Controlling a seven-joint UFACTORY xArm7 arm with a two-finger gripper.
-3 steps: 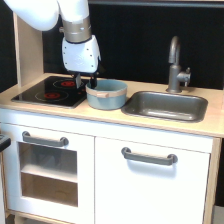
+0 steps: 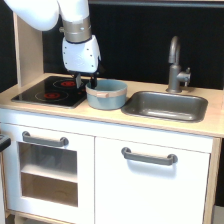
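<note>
A grey-blue pot (image 2: pixel 112 97) stands on the wooden counter between the stove and the sink. The white arm comes down from the top left, and its dark gripper (image 2: pixel 88 82) is at the pot's left rim. The fingers overlap that edge of the pot in this view. Whether they grip the rim or only touch it, I cannot tell.
Left of the pot lies the black stove (image 2: pixel 52 91) with red-ringed burners. On the right are the sink (image 2: pixel 166 105) and a dark faucet (image 2: pixel 176 68). White cabinet doors (image 2: pixel 150 190) with grey handles are below the counter.
</note>
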